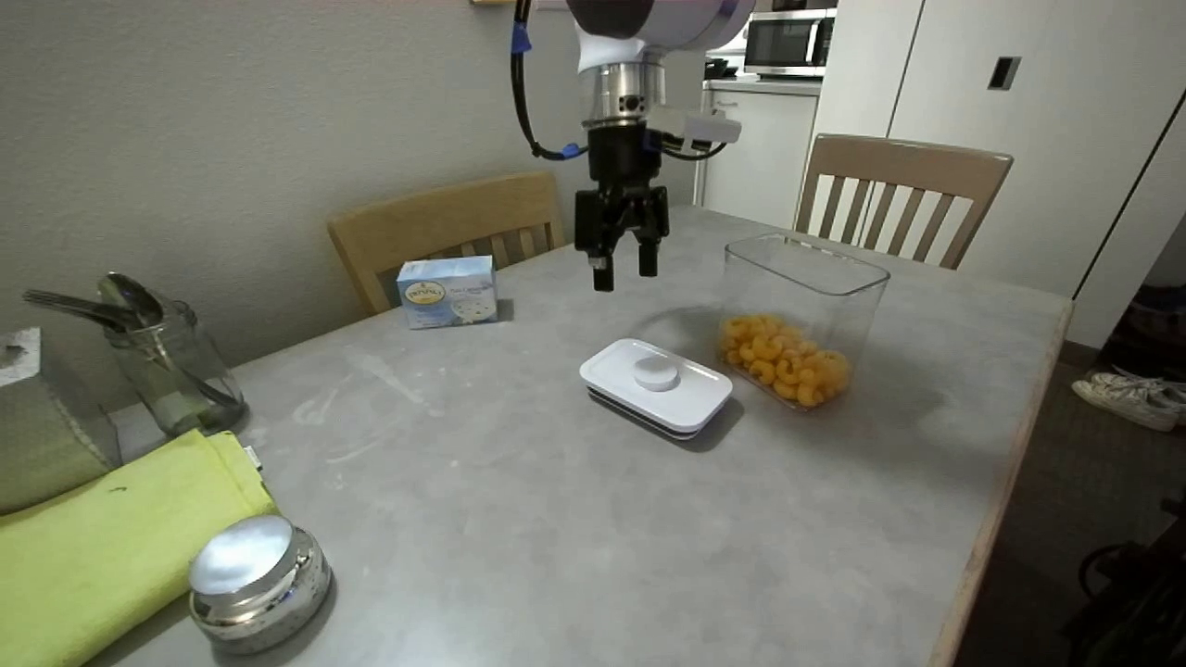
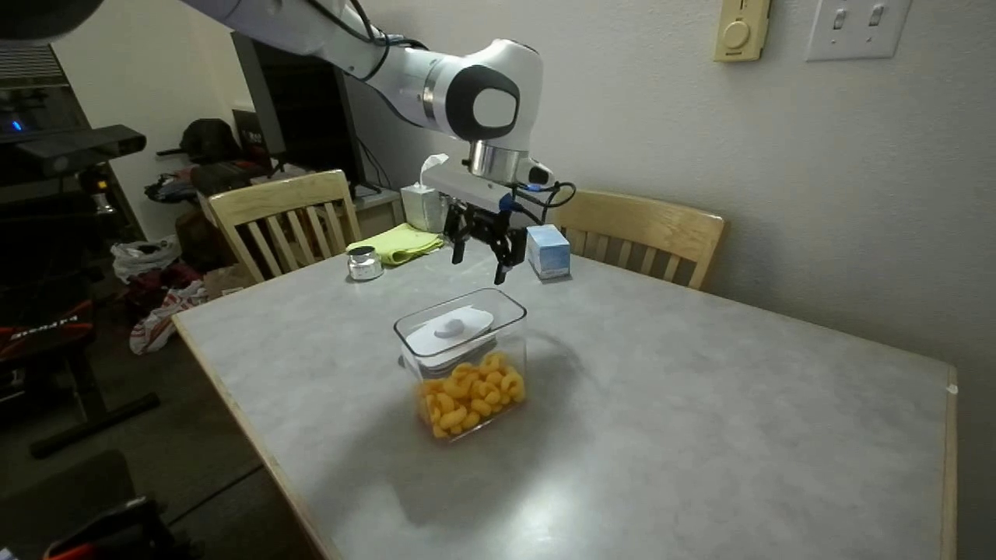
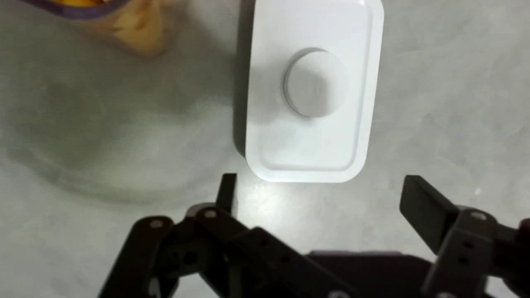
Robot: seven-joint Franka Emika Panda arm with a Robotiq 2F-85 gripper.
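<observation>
A white rectangular lid (image 1: 691, 402) with a round raised knob (image 3: 314, 83) lies flat on the table. Close beside it stands a clear, lidless container (image 1: 869, 317), its lower part filled with orange curled pieces (image 2: 467, 397). My gripper (image 1: 625, 278) hangs above the table on the wall side of the lid, fingers pointing down and touching nothing. In the wrist view its two fingers (image 3: 227, 194) are spread wide, with only bare table showing between their tips, and the lid lies just beyond them.
Toward the wall sits a blue tea box (image 1: 450, 294). A silver-topped jar (image 1: 261, 584), a yellow-green cloth (image 1: 133, 534) and a glass jar of utensils (image 1: 178, 372) occupy the table's other end. The table's near middle is clear. Chairs (image 1: 906, 200) stand along its edges.
</observation>
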